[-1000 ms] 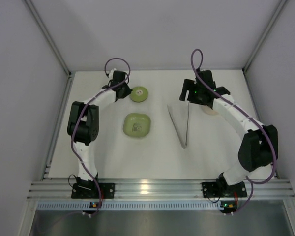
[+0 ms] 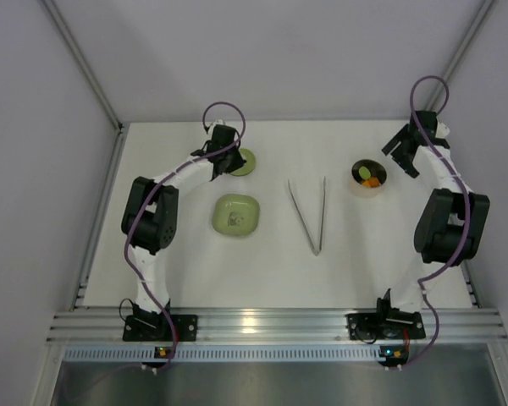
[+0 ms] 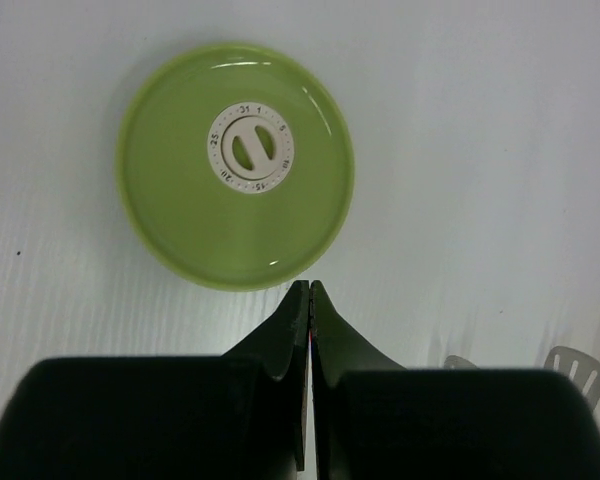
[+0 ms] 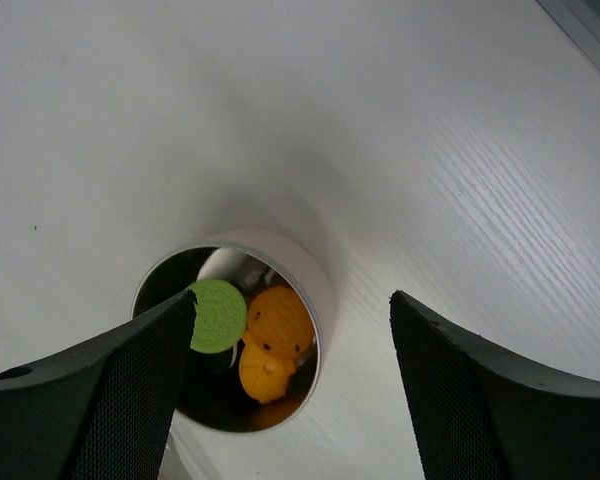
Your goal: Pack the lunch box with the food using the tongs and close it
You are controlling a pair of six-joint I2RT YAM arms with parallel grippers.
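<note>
A green round lid (image 3: 190, 190) with a pale dial at its centre lies flat on the table. My left gripper is shut with nothing between its fingers, its tips just off the lid's edge in the left wrist view. From above, the gripper partly covers the lid (image 2: 247, 163). A round pale bowl (image 2: 368, 189), dark inside, holds orange and green pieces of food (image 2: 371, 181). My right gripper stands open and empty; in its wrist view the bowl (image 4: 298, 262) shows beyond the fingers, toward the left one.
A green square dish (image 2: 236, 215) sits below the lid. A pair of slim metal tongs lies mid-table, open in a V, between dish and bowl. The table (image 2: 279, 279) is bare along its front. Walls rise at both sides and the back.
My right gripper has swung from over the tongs, past the bowl, to the bowl's right, uncovering it. My left gripper has shifted right over the lid, which lies where it was.
</note>
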